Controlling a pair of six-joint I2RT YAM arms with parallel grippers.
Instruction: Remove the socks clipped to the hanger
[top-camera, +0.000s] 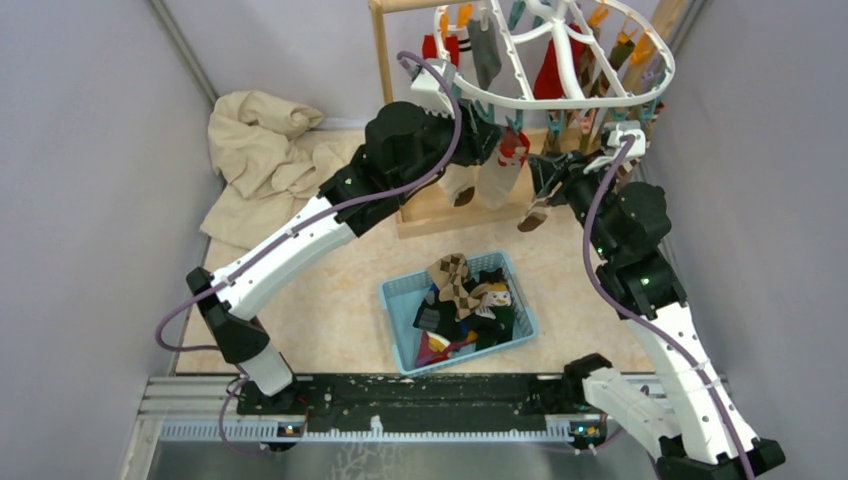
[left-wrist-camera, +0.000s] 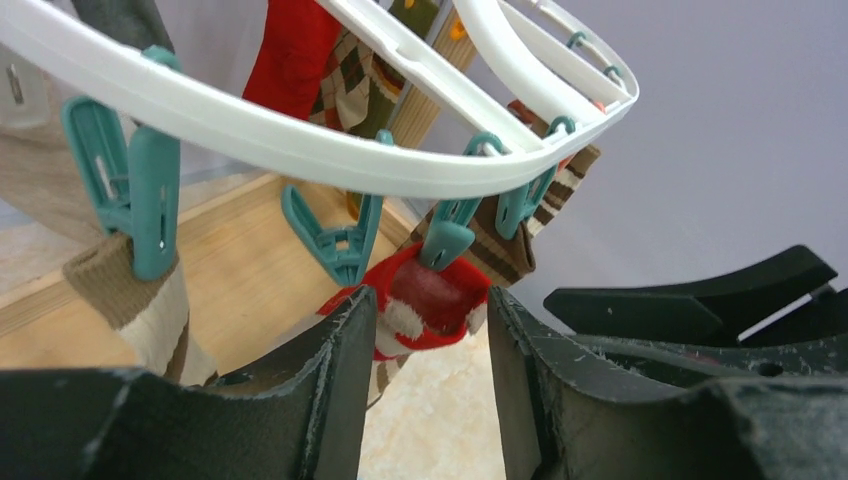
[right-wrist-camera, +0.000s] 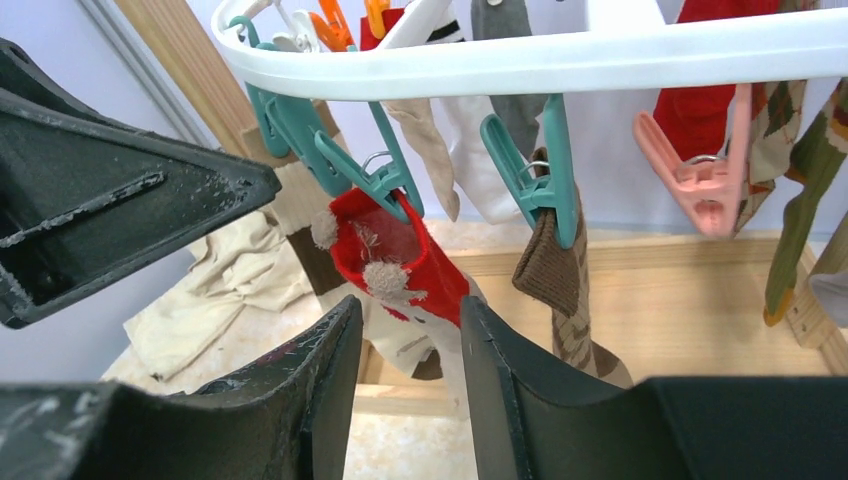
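A white oval hanger (top-camera: 530, 102) carries socks held by coloured clips. A red-and-white sock (top-camera: 513, 147) hangs from teal clips (right-wrist-camera: 385, 175) at its front rim. My left gripper (top-camera: 490, 135) is beside this sock, fingers (left-wrist-camera: 345, 350) apart; the sock's red cuff (left-wrist-camera: 430, 295) shows beyond the gap. To the right, my right gripper (top-camera: 536, 172) also has its fingers parted, with the same sock behind the gap in the right wrist view. Nothing is gripped by either. A brown patterned sock (right-wrist-camera: 570, 290) hangs from another teal clip (right-wrist-camera: 545, 170).
Below stands a blue basket (top-camera: 392, 322) with several socks inside. Beige cloth (top-camera: 262, 165) lies heaped at the left. The wooden frame (top-camera: 420, 220) stands behind the hanging socks. Both grippers are close together under the hanger's rim.
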